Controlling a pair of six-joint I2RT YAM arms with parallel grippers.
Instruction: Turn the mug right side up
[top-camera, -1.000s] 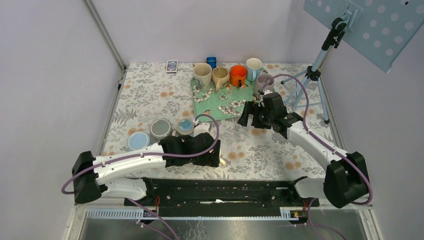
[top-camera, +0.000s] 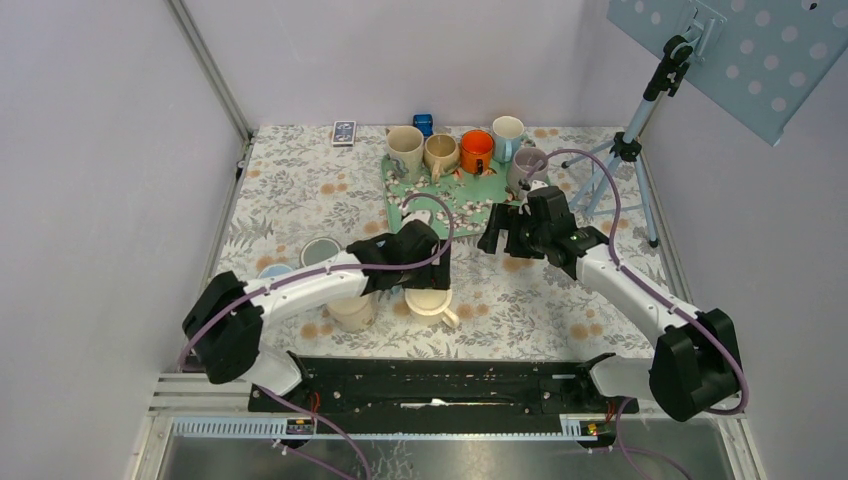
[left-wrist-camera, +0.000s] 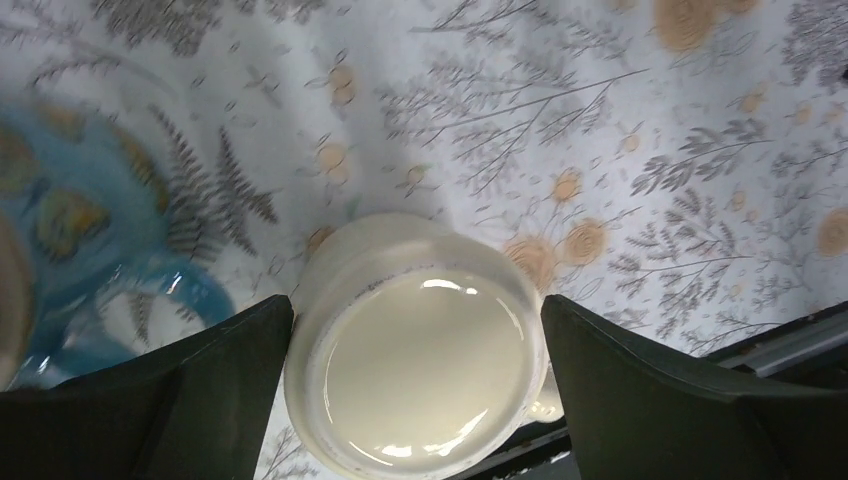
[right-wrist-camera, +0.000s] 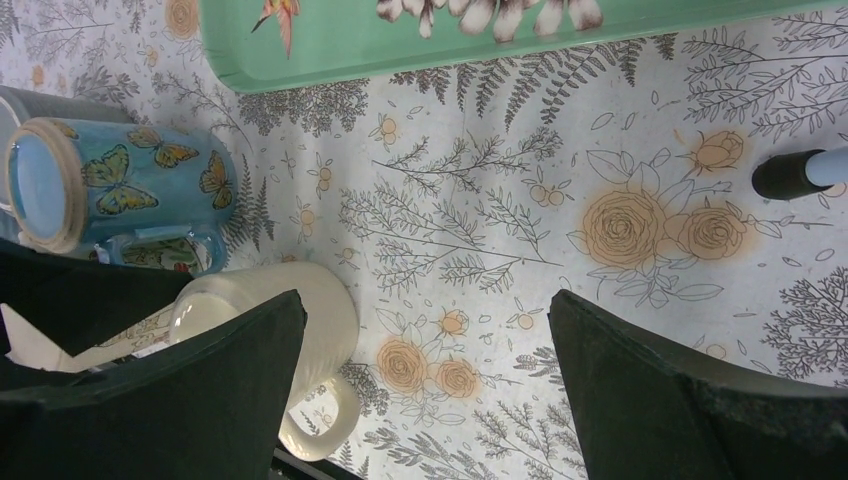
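A cream mug (top-camera: 428, 305) stands bottom-up near the table's front edge; the left wrist view shows its pale base (left-wrist-camera: 420, 365), handle toward the lower right. My open left gripper is over it, one finger either side of the base as seen from above; contact cannot be told. The same mug (right-wrist-camera: 310, 305) appears at lower left in the right wrist view. My right gripper hangs open over bare tablecloth, right of the mug.
A blue butterfly mug (right-wrist-camera: 130, 180) and other upturned mugs (top-camera: 321, 254) stand left of the cream mug. Behind, a green tray (top-camera: 440, 210) holds several mugs. A tripod stand (top-camera: 645, 205) occupies the right side. Table between the grippers and the right edge is fairly clear.
My left arm has moved toward the back of the table, uncovering more of the cream mug in the top view. The right arm is nearly still.
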